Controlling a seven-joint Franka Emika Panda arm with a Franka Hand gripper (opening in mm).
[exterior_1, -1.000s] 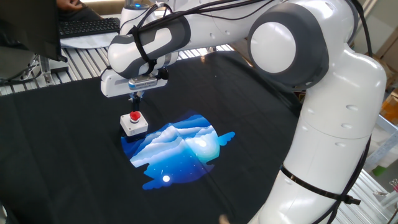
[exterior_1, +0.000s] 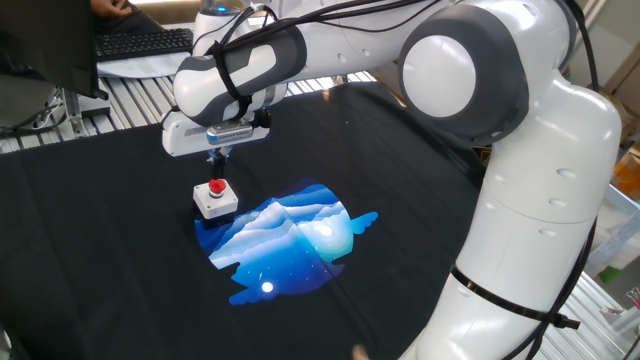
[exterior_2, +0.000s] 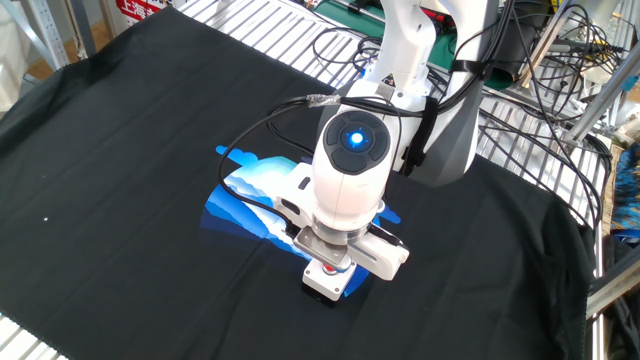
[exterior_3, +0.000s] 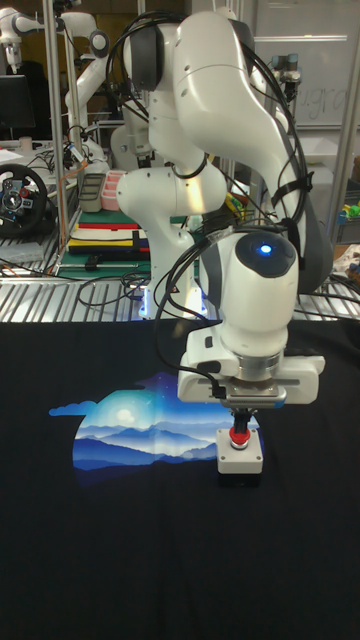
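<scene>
A white box with a red push button (exterior_1: 217, 187) on top sits on the black cloth, at the edge of the printed mountain picture (exterior_1: 285, 240). Directly over that button, my gripper (exterior_1: 217, 177) points straight down, its dark fingers together in one narrow column. In the third exterior view the fingertips reach the red button (exterior_3: 240, 436); whether they press it down cannot be made out. The box (exterior_3: 240, 460) stands upright below the gripper. From the second exterior view, the hand covers the fingers and much of the button, leaving part of the white box (exterior_2: 327, 281) visible.
Around the box, the black cloth (exterior_1: 90, 250) is largely bare. A metal slatted surface (exterior_1: 140, 100) borders it, with a keyboard (exterior_1: 143, 43) and a monitor beyond. Loose cables (exterior_2: 560, 95) lie around the arm's base.
</scene>
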